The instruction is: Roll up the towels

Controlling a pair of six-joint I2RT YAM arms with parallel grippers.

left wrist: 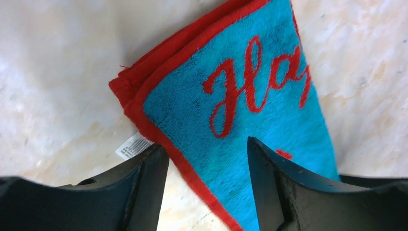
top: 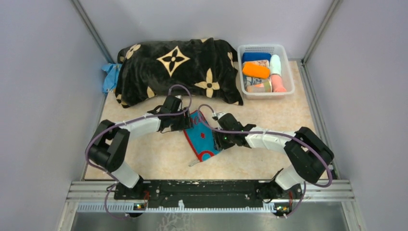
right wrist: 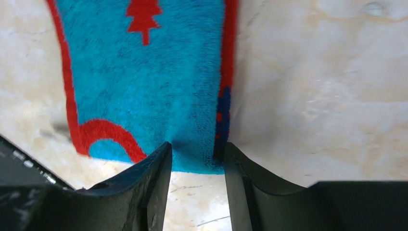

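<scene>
A blue towel with red border and lettering [top: 201, 135] lies flat in the middle of the table; the left wrist view shows a red-hemmed corner with a white tag [left wrist: 132, 147]. My left gripper [top: 185, 124] is over its upper left end, part open, fingers [left wrist: 146, 192] either side of the hem, holding nothing visible. My right gripper [top: 217, 142] is low over the opposite long edge near its lower end, fingers [right wrist: 243, 192] part open beside a fold showing dark blue edging [right wrist: 222, 120].
A dark patterned blanket [top: 144, 72] lies along the back, a blue cloth [top: 110, 77] at its left. A white basket [top: 288, 86] of rolled towels stands back right. The table sides are clear.
</scene>
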